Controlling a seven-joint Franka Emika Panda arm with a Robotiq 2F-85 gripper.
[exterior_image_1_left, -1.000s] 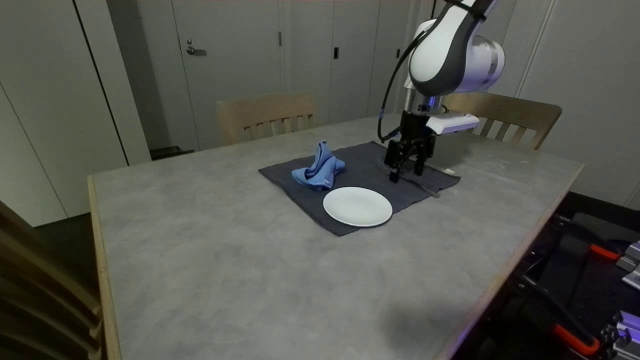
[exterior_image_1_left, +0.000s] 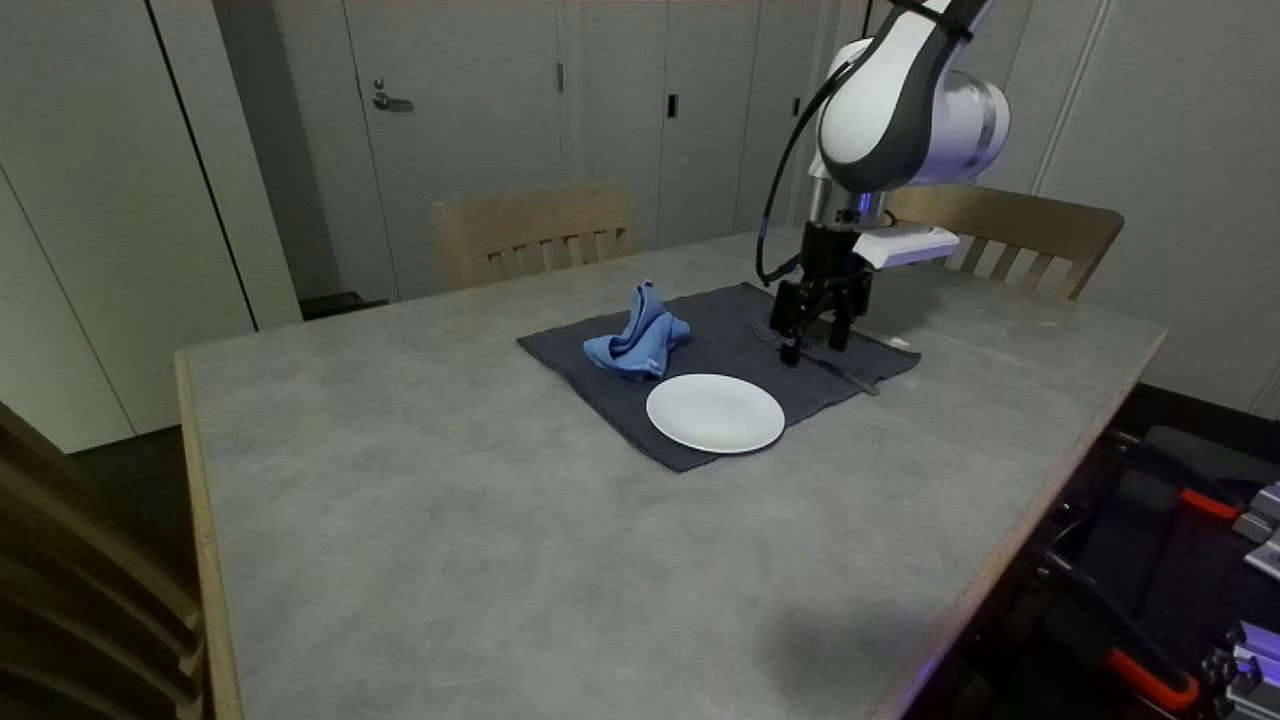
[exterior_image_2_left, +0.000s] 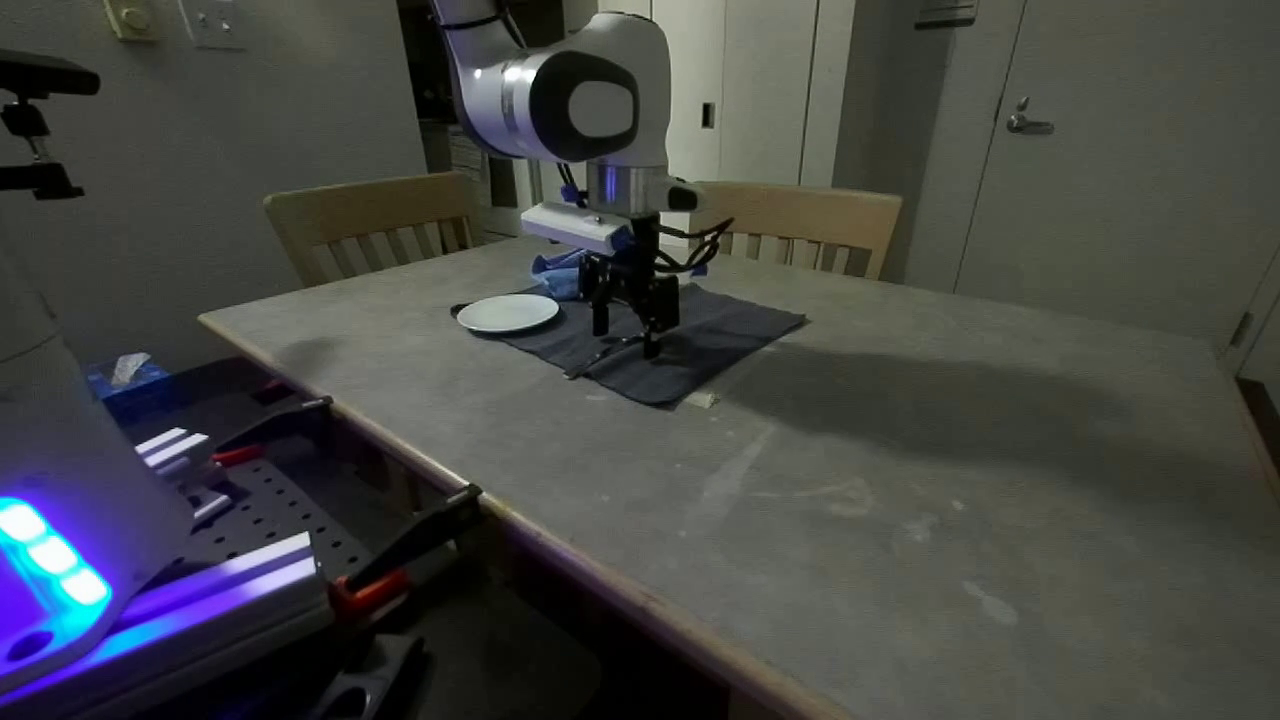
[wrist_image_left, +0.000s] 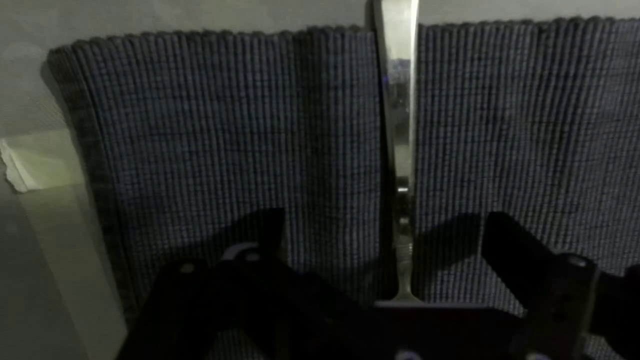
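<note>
Above the dark placemat (exterior_image_1_left: 732, 330) hangs my gripper (exterior_image_1_left: 812, 350), open, its fingers spread to either side of a metal utensil (wrist_image_left: 402, 144). In the wrist view the utensil runs lengthwise between the two fingertips without either touching it, and its lower end is hidden behind the gripper body. Its handle sticks out past the mat's edge, onto bare table. A white plate (exterior_image_1_left: 716, 414) rests on the mat's front corner. A crumpled blue cloth napkin (exterior_image_1_left: 639, 337) sits on the mat behind the plate.
Wooden chairs (exterior_image_1_left: 534, 234) stand around the grey table (exterior_image_1_left: 480, 540), whose front and left are bare. A pale strip of tape (wrist_image_left: 51, 168) lies on the table beside the mat. Clamps (exterior_image_2_left: 408, 534) grip the table edge near the robot base.
</note>
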